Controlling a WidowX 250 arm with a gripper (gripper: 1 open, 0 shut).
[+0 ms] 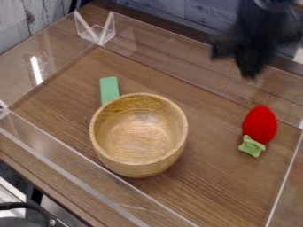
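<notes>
The dark robot arm point(254, 27) reaches in at the top right, lifted above the table and blurred at the frame's edge, so its fingertips are hard to make out. A red oval object point(260, 124) lies on the right side of the wooden table, touching or very near a small light green piece point(251, 147) just below it. A wooden bowl point(138, 155) sits left of centre, and a green bar point(110, 90) lies behind it to the left.
A clear wire or plastic holder point(97, 27) stands at the back left. The middle and back of the table point(178, 71) are mostly bare. Dark cables lie at the lower left edge.
</notes>
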